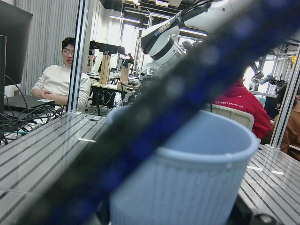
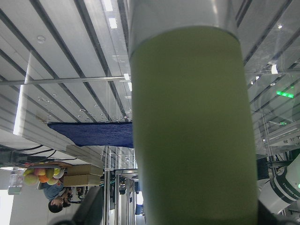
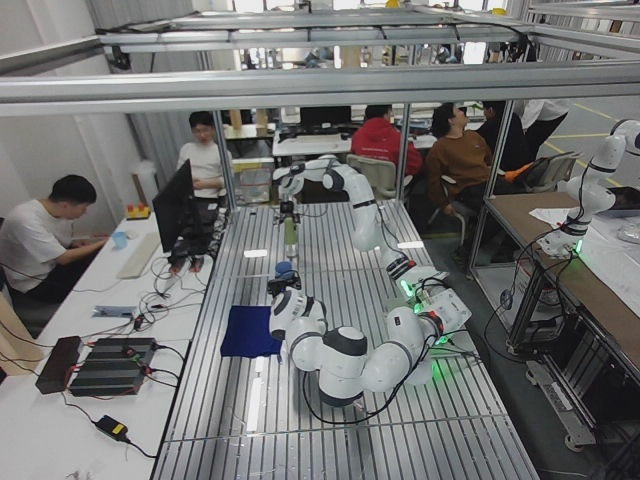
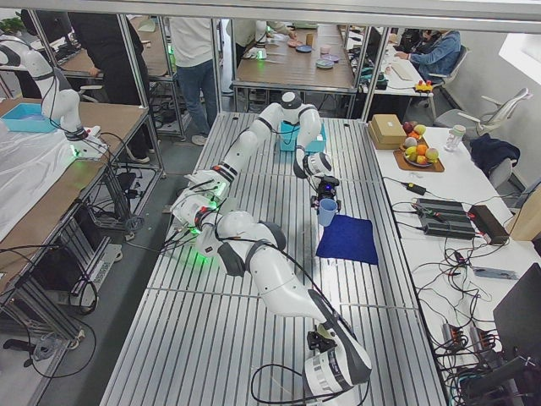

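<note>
My left gripper [image 4: 326,200] is shut on a light blue cup [image 4: 328,213], held upright beside and above the dark blue cloth [image 4: 345,239]; in the left wrist view the cup [image 1: 173,187] fills the foreground. My right gripper [image 3: 289,215] is at the far end of the table in the camera left view, shut on a green bottle [image 3: 291,236] with a silver end, which fills the middle of the right wrist view [image 2: 192,126]. The cloth lies flat on the slatted table.
The slatted table [image 3: 230,420] is largely clear. In the camera right view a turquoise bin [image 4: 287,139] stands at one end. Side desks hold electronics, cables, boxes [image 4: 386,131] and fruit [image 4: 420,152]; frame posts surround the table.
</note>
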